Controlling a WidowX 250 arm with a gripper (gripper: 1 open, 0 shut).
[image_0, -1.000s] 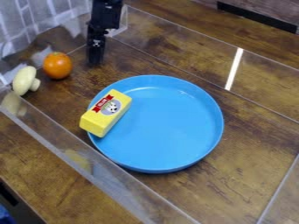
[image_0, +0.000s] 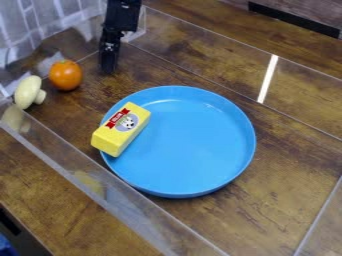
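Note:
The black gripper (image_0: 111, 56) is at the top left, low over the wooden table near the back wall; it is too dark and small to tell whether it is open or shut. Below it to the left sit an orange (image_0: 66, 75) and a pale mushroom-like object (image_0: 28, 92). A yellow box (image_0: 120, 130) with a red label lies on the left rim of a large blue plate (image_0: 190, 150).
A clear plastic wall (image_0: 94, 185) runs along the left and front of the workspace. The table (image_0: 281, 120) is bare on the right and at the back right.

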